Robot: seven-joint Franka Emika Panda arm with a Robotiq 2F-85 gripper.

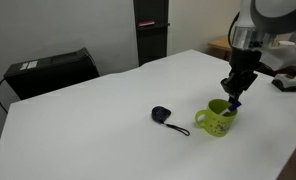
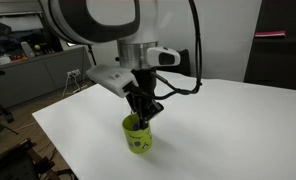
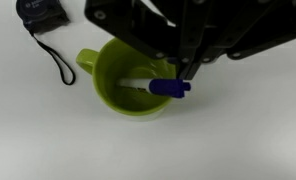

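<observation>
A green mug (image 1: 217, 124) stands upright on the white table, its handle toward the left in exterior view 1. Inside leans a marker (image 3: 136, 83) with a white body and a blue cap (image 3: 170, 88); the cap pokes past the mug's rim. My gripper is shut, its tips right beside the blue cap, and nothing shows between them. Whether the tips touch the cap I cannot tell. In exterior view 2 the gripper (image 2: 143, 115) comes down over the mug (image 2: 138, 141), which hides most of the marker there.
A dark tape measure (image 1: 161, 113) with a wrist strap lies left of the mug. Farther back sits a black case (image 1: 50, 75) at the table's left. Much of the white table (image 1: 98, 125) is bare.
</observation>
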